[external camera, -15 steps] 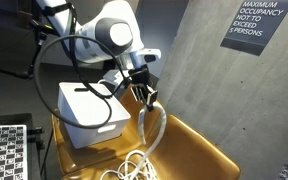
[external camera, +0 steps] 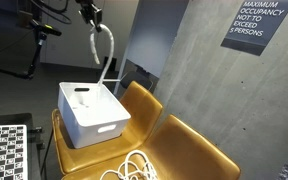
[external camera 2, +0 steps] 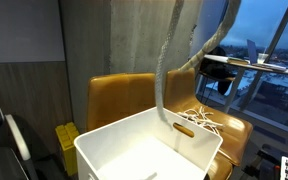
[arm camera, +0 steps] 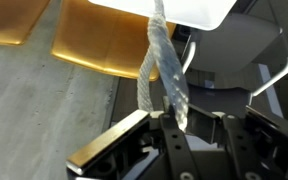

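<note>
A pale rope [arm camera: 162, 50] is pinched in my gripper, whose fingers are shut on it. From the gripper [external camera: 92, 18], high at the upper left, the rope [external camera: 106, 45] bends over in a loop and drops toward the white bin [external camera: 96, 130] on a tan chair. In the second exterior view the rope [external camera 2: 164, 70] hangs in front of the bin's far rim [external camera 2: 134, 123]. A second heap of white rope [external camera: 132, 168] lies on the chair seat to the right.
Tan chairs [external camera: 189, 150] stand in a row along the grey wall. A checkered board [external camera: 4, 155] is at the lower left. Beyond the bin, in the second exterior view, is a high table [external camera 2: 259, 62].
My arm has swung up and to the left, away from the chair on the right to above the bin. The held rope has come along and now trails at the bin.
</note>
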